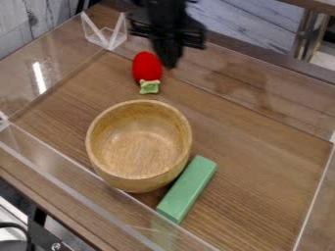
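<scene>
My gripper (pixel 186 49) hangs at the top centre, dark and blurred, its fingertips too unclear to tell how they stand. Just below and left of it lies a red strawberry-like object (pixel 147 68) with a small green top, on the wooden surface. A wide round wooden bowl (pixel 139 148) fills the lower middle. A green block (pixel 186 189) lies diagonally to its lower right.
A clear plastic container (pixel 105 27) stands at the upper left. The right side of the wooden surface (pixel 262 127) is bare. Raised edges border the area along the back and sides.
</scene>
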